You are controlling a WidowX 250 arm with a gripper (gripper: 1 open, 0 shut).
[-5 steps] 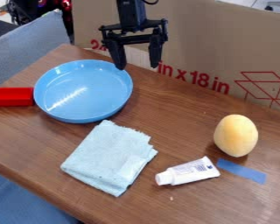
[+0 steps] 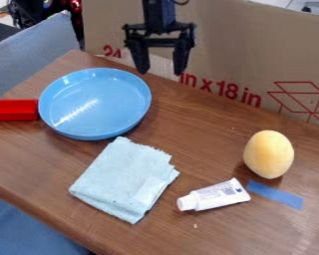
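Note:
My gripper [image 2: 159, 66] hangs open at the top of the view, above the back of the table and in front of the cardboard, with nothing between its fingers. A blue plate [image 2: 95, 103] sits on the left of the wooden table [image 2: 162, 224]. A folded light blue cloth [image 2: 124, 179] lies at the front left, a white tube [image 2: 214, 195] at the front right, and a yellow egg-shaped object [image 2: 267, 154] on the right.
A red object [image 2: 12, 110] lies left of the plate. A blue strip [image 2: 274, 194] is on the table at the right. Cardboard [image 2: 255, 50] stands along the back. The table's middle is clear.
My gripper now sits slightly higher than about a second ago. The objects on the table have not moved.

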